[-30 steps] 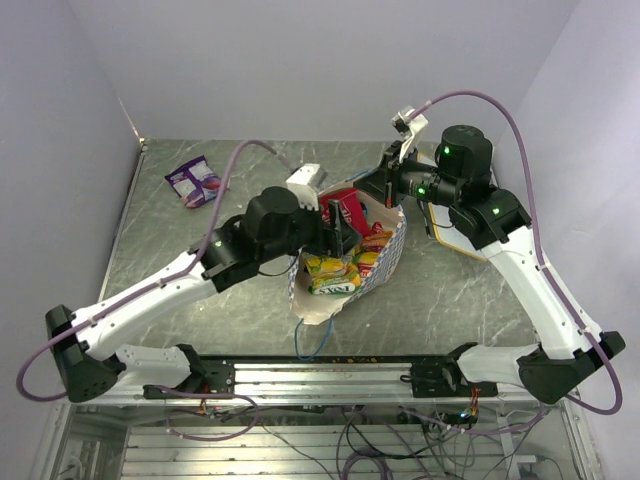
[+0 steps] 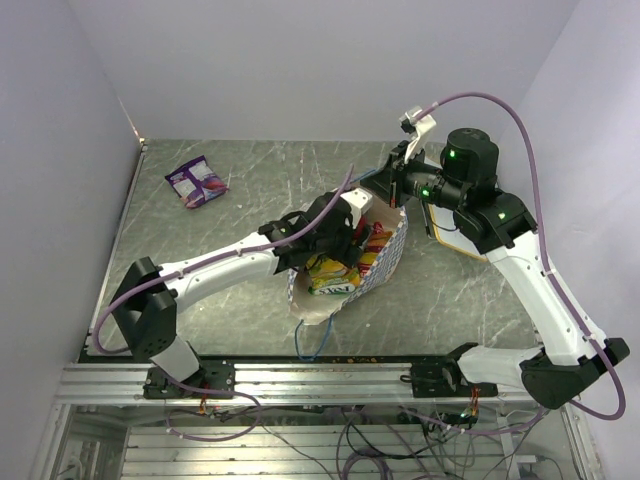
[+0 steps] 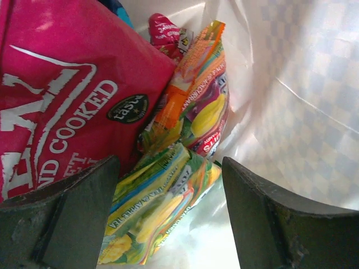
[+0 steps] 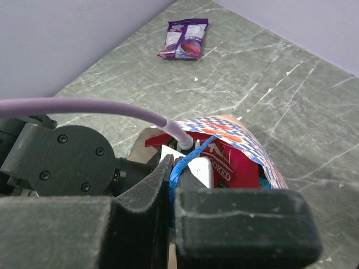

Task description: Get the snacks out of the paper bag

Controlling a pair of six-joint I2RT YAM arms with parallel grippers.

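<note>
The paper bag (image 2: pixel 310 306) lies open towards the front of the table, holding several snacks. Inside it my left gripper is open, its fingers spread around the upper end of a green-and-yellow packet (image 3: pixel 162 207). Whether the pads touch that packet I cannot tell. Beyond is an orange-and-red packet (image 3: pixel 196 101), and a large crimson bag of crisps (image 3: pixel 67 95) fills the left side. My right gripper is shut on the paper bag's blue cord handle (image 4: pixel 180 168), at the bag's back right rim. A purple snack packet (image 2: pixel 196 182) lies outside on the table.
Grey marbled table (image 2: pixel 250 170) is free around the purple packet and to the left of the bag. A pale panel with a yellow edge (image 2: pixel 455 230) stands behind the right arm. Walls close in the sides and back.
My left gripper has gone deeper into the bag, moving right and inward from beside the packets to around the green-and-yellow one. The right gripper shifted slightly, keeping the handle.
</note>
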